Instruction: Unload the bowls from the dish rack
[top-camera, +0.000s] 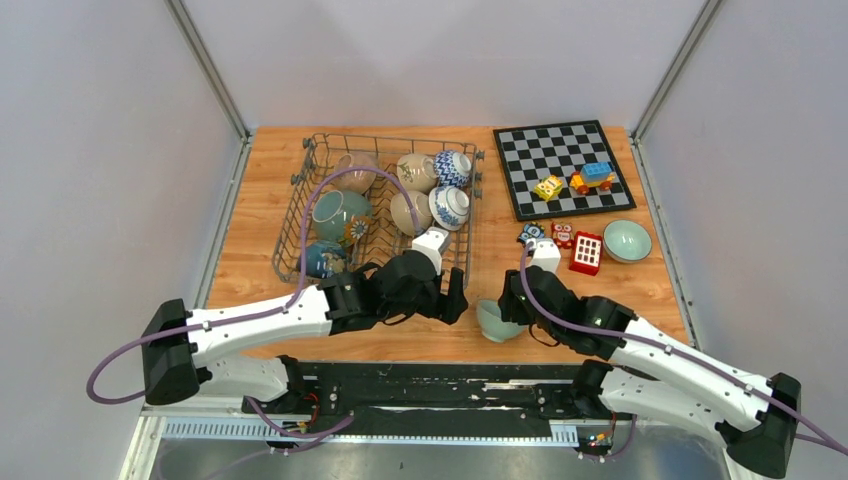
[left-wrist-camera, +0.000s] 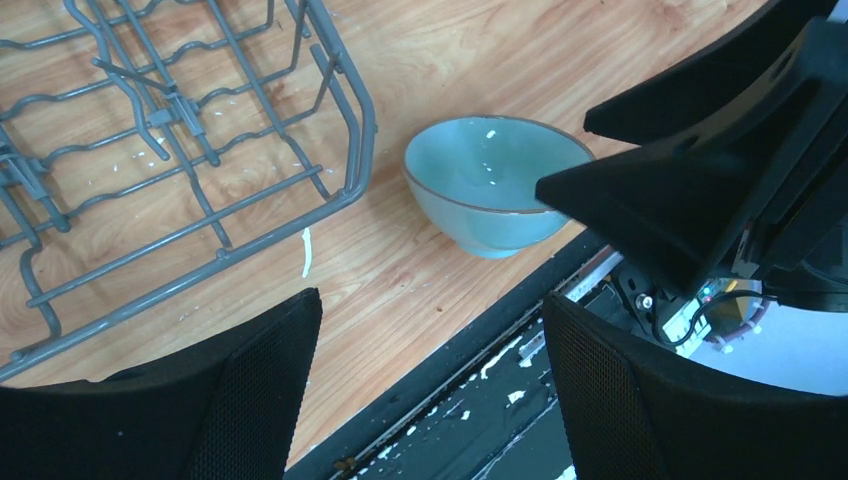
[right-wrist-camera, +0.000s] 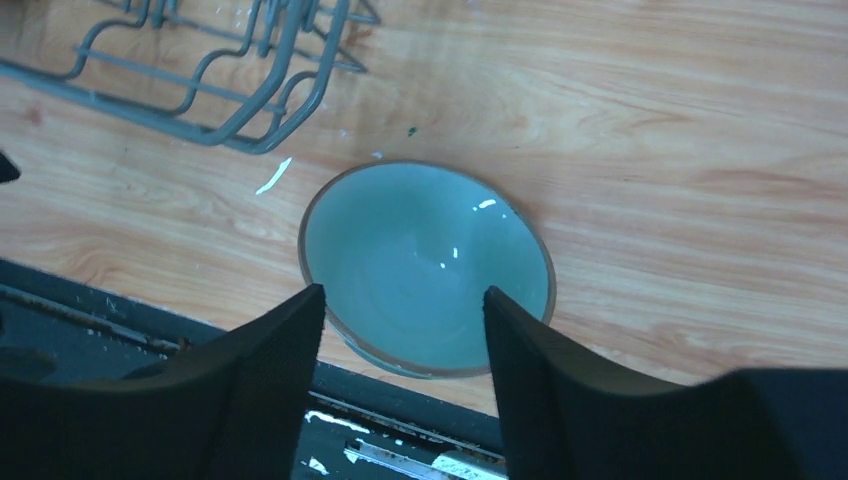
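A pale green-blue bowl (top-camera: 496, 322) with a brown rim is near the table's front edge, between my two arms. The left wrist view shows it (left-wrist-camera: 490, 220) with its hollow facing up; whether it rests flat I cannot tell. Fingertips of my right gripper (top-camera: 511, 306) reach the bowl's right side, one overlapping the rim. In the right wrist view the fingers (right-wrist-camera: 265, 370) stand apart over the near rim of the bowl (right-wrist-camera: 420, 260), with no clear grip. To the left, my left gripper is open and empty. Several bowls and cups, including a teal one (top-camera: 340, 215), sit in the dish rack (top-camera: 290, 235).
At the back right lies a checkered board (top-camera: 530, 165) with toy pieces. Another green bowl (top-camera: 627, 241) stands at the right edge, beside a red block (top-camera: 586, 253). Bare wood lies between the rack and the board.
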